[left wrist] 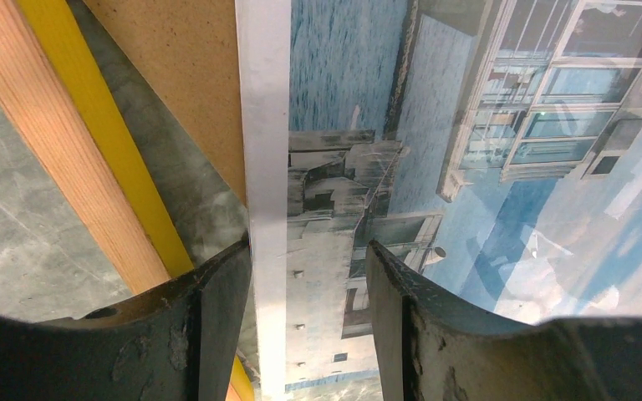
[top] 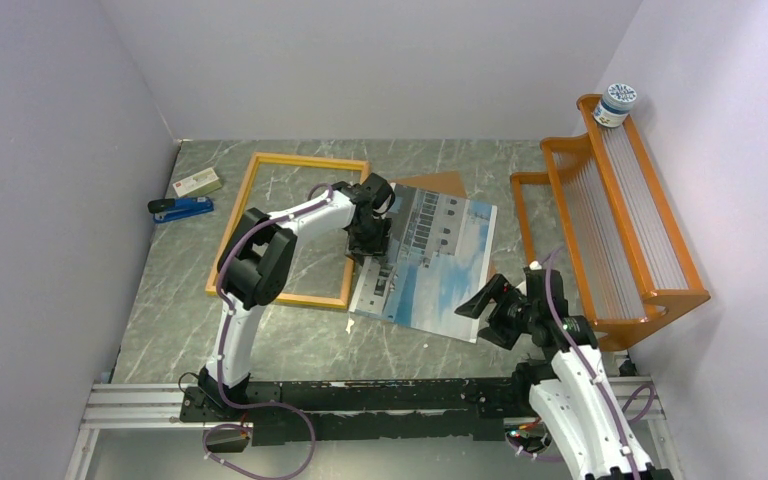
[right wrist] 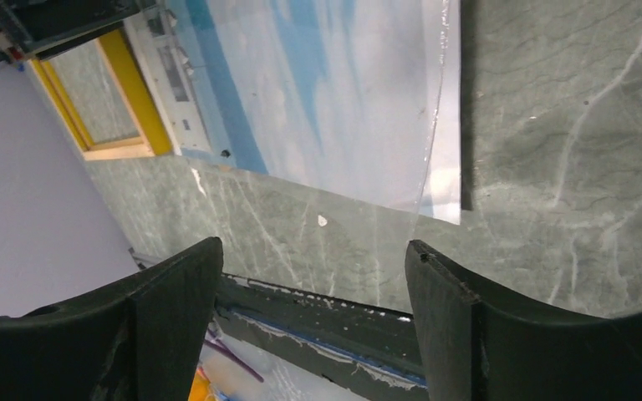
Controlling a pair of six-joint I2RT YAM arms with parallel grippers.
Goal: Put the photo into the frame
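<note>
The photo (top: 438,262) of a pale building under blue sky lies flat, right of the empty wooden frame (top: 239,222). A clear sheet seems to cover it, with a thin edge (right wrist: 431,125) visible in the right wrist view. My left gripper is at the photo's left side; its fingers are apart, and the white border (left wrist: 268,217) runs through the view between them. Whether they touch it, I cannot tell. Near the photo's lower right corner, my right gripper is open, and the clear sheet reaches between its fingers.
Brown backing board (top: 438,183) sticks out beyond the photo's top. A wooden rack (top: 620,215) with a jar (top: 615,105) stands at the right. The stapler (top: 182,208) and small box (top: 197,182) lie far left. Bare tabletop (top: 420,350) shows below the photo.
</note>
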